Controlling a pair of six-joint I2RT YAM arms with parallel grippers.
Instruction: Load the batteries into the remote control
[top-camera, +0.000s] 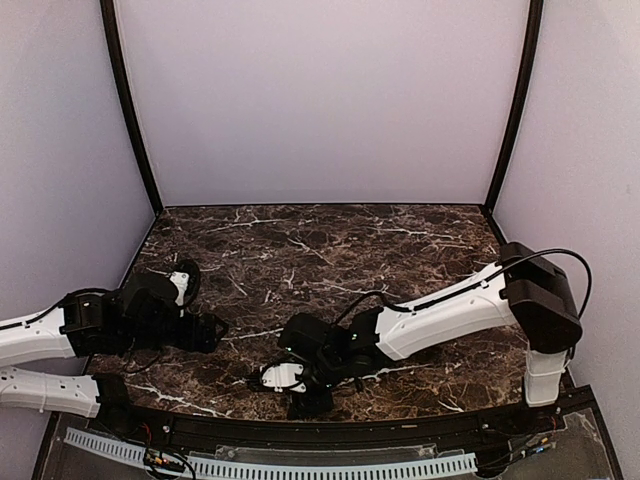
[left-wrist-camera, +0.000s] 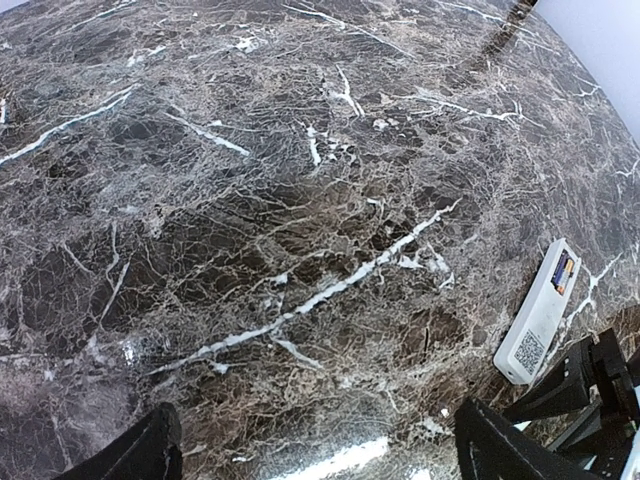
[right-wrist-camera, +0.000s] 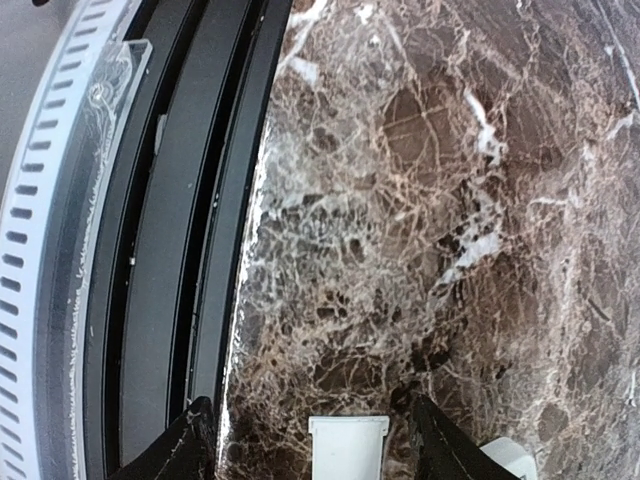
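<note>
In the left wrist view a white remote (left-wrist-camera: 535, 310) lies on the marble table at the right, with blue items in its upper compartment; my right gripper's black parts are just below it. My left gripper (top-camera: 215, 330) stands open over the left side of the table, nothing between its fingers. My right gripper is low over the front edge, open, above a white flat piece (right-wrist-camera: 346, 448); the white remote (right-wrist-camera: 508, 457) shows at the bottom right of the right wrist view. In the top view the right arm hides these.
The table's front edge, a black rail (right-wrist-camera: 175, 240) and a slotted strip run just beside my right gripper. The back and middle of the marble table (top-camera: 320, 245) are clear.
</note>
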